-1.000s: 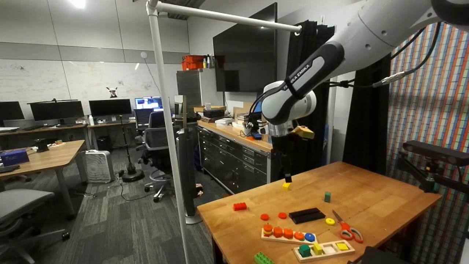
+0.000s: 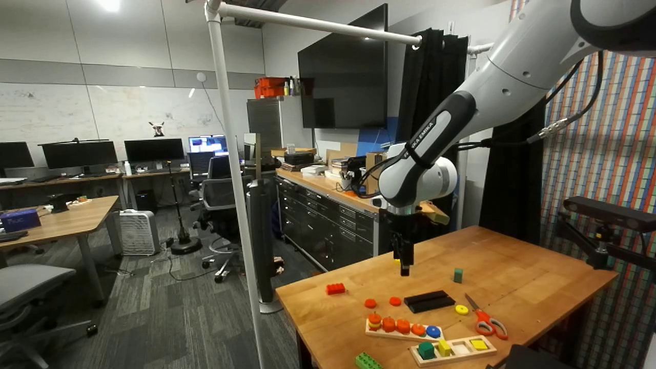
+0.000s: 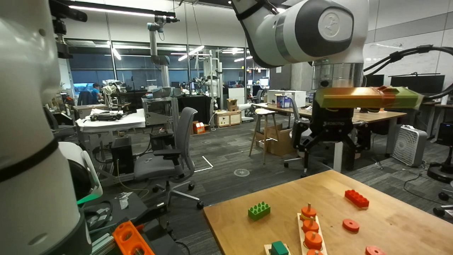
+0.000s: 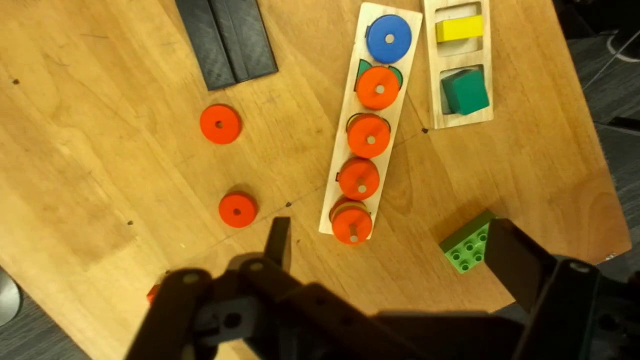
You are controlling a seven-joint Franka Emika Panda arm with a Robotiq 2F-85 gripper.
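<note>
My gripper hangs above the table with its fingers wide apart and nothing between them. Below it in the wrist view lies a wooden peg board (image 4: 335, 207) bearing several orange rings and one blue ring (image 4: 376, 40). Two loose orange discs, the upper disc (image 4: 211, 128) and the lower disc (image 4: 229, 213), are left of the board. A shape tray (image 4: 439, 114) holds a green block (image 4: 468, 91) and a yellow block (image 4: 459, 28). Close to the right finger, a green studded brick (image 4: 474, 243) is partly covered by it.
Red-handled scissors (image 2: 484, 323), a yellow ring (image 2: 462, 309), black flat pieces (image 2: 430, 301) and a small green block (image 2: 458, 274) lie on the table (image 2: 523, 264). A red brick (image 2: 335, 288) sits near the left edge. The table's far right is clear.
In exterior view 1 the hand has come lower and slightly right in the picture. It now covers most of the small yellow block that showed beneath it. The table objects look unmoved.
</note>
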